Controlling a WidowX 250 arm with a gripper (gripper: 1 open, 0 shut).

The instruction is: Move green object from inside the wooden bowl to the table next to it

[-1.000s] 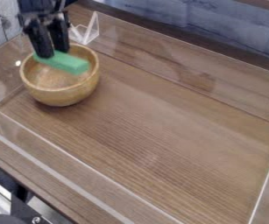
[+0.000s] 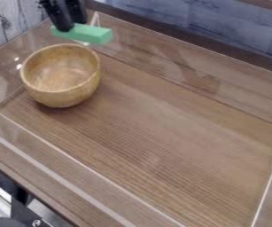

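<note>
The green object is up in the air beyond the wooden bowl, above its far right side. My dark gripper is shut on its left end, near the top left of the view; the fingers are small and blurred. Below them stands the wooden bowl, upright on the table and empty as far as I can see.
Bare wooden table stretches to the right of the bowl and in front of it. White lines mark the table's left and right sides. At the lower left, dark parts and cables lie beyond the table edge.
The green object has risen out of the bowl with my gripper, moving up and toward the far right. The bowl has stayed where it was.
</note>
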